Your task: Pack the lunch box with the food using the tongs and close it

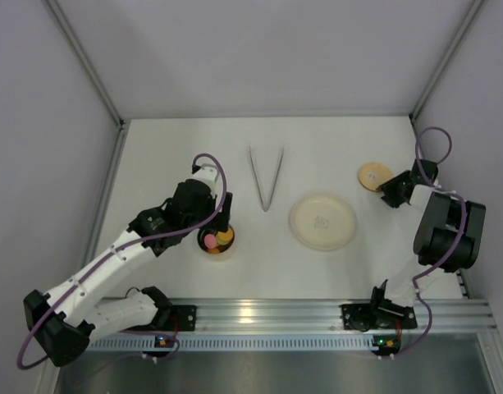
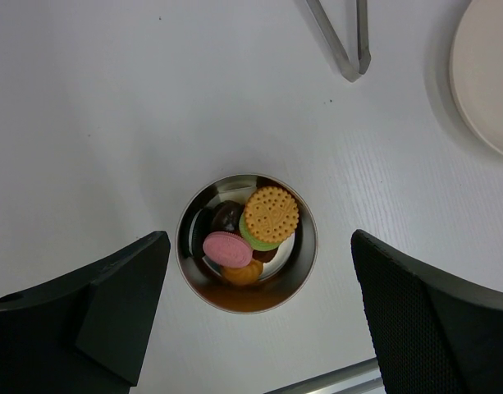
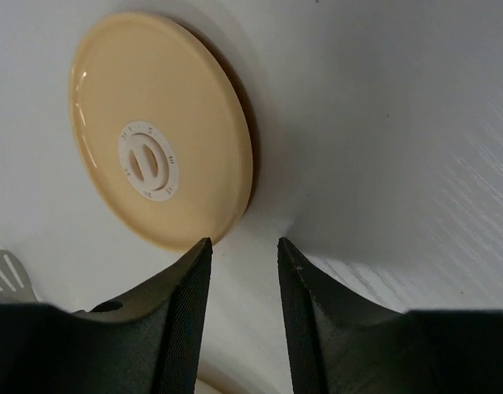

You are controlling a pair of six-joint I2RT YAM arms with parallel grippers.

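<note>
A steel bowl holds cookies and other round food pieces, pink, green, brown and biscuit-colored. My left gripper hangs open over it. The tan round lid with a dial lies at the table's right; in the right wrist view it fills the upper left. My right gripper is open just beside the lid's near edge, nothing clearly between its fingers. A cream plate lies in the middle right.
Metal tongs lie open between bowl and plate. The table's back left is clear. A metal rail runs along the front edge.
</note>
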